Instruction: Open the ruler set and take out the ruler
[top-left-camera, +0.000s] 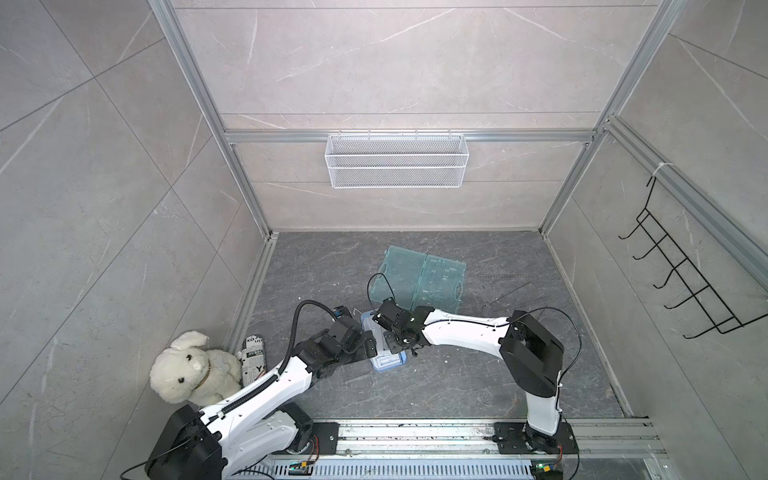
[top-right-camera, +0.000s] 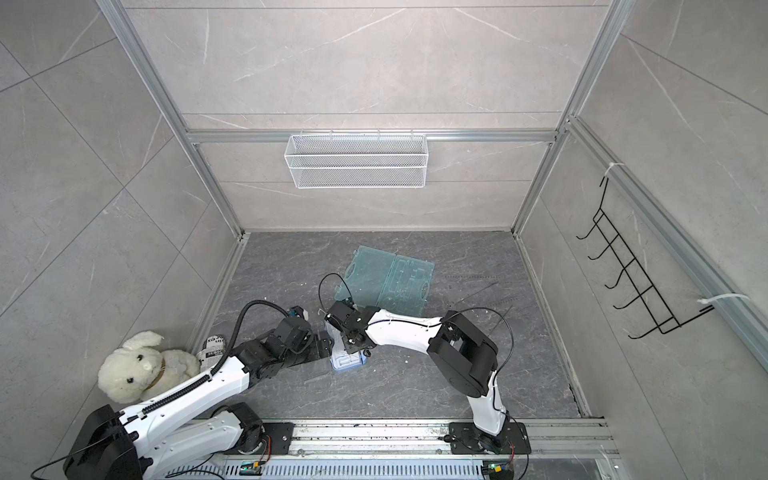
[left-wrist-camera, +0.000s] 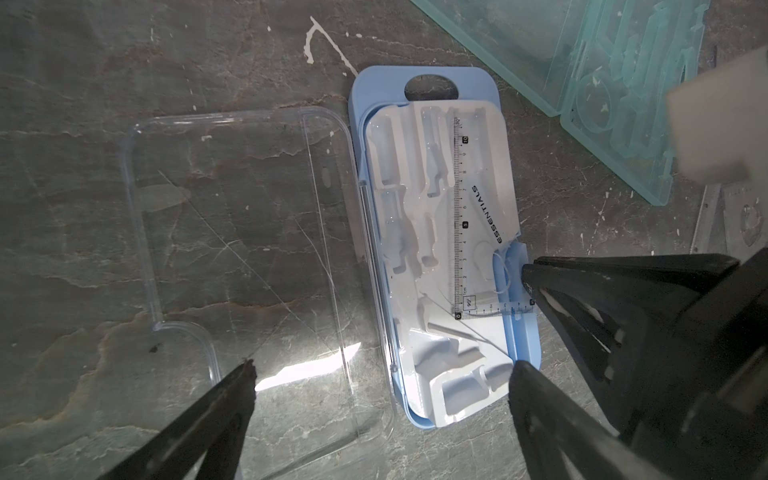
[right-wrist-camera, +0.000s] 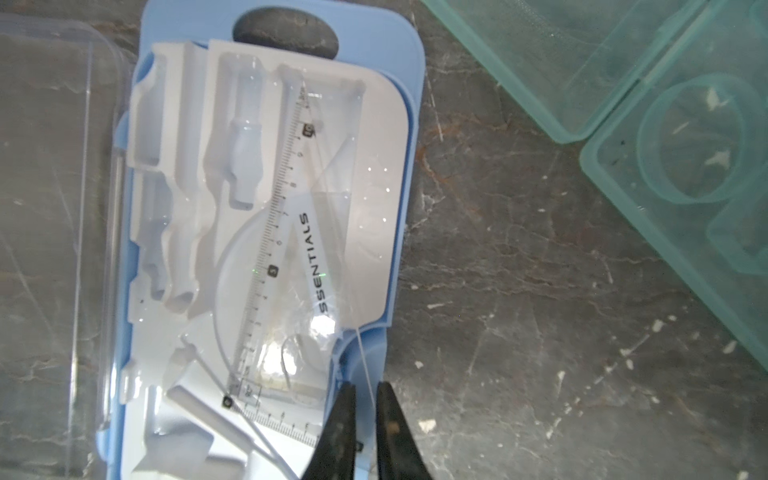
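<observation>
The blue ruler set (left-wrist-camera: 428, 81) lies unfolded on the dark floor, its clear lid (left-wrist-camera: 240, 264) spread out to the left. On its white moulded tray (right-wrist-camera: 382, 176) rests a transparent triangular ruler (right-wrist-camera: 276, 264), with other clear pieces underneath it. My left gripper is open above the case, its fingers wide apart and empty. Over the blue notch at the case's right side is my right gripper. Its fingertips stand close together with a narrow gap, right by the ruler's lower right corner. Contact between them cannot be made out.
A teal folding case (top-left-camera: 420, 278) lies open behind the ruler set. A white plush toy (top-left-camera: 192, 368) and a printed packet (top-left-camera: 253, 358) sit at far left. On the floor to the right lie transparent rulers. The right arm reaches close beside the left gripper.
</observation>
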